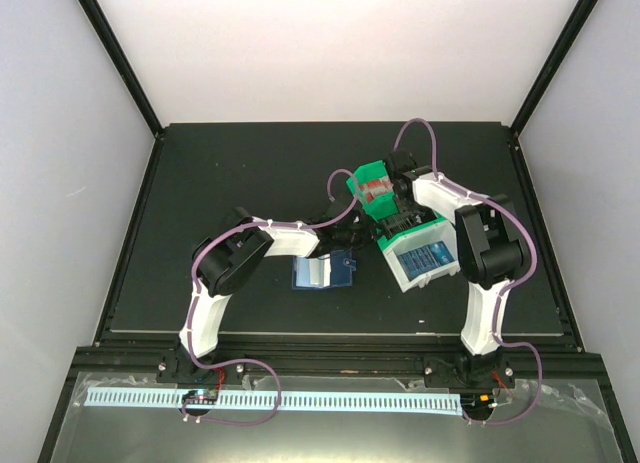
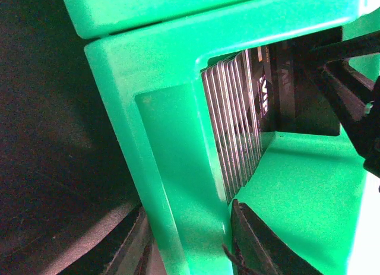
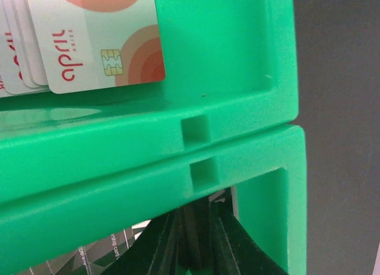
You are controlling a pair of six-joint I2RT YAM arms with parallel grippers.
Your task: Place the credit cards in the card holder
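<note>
The green card box has compartments; white-and-orange cards lie in one, a row of dark cards in the other. My left gripper is shut on the green box's wall. My right gripper reaches into the compartment of dark cards, its fingers around or beside a dark card at the end; how far they are closed is unclear. The blue card holder lies open on the mat, partly beside my left arm.
A white container with blue cards adjoins the green box at lower right. The black mat is clear at the back left.
</note>
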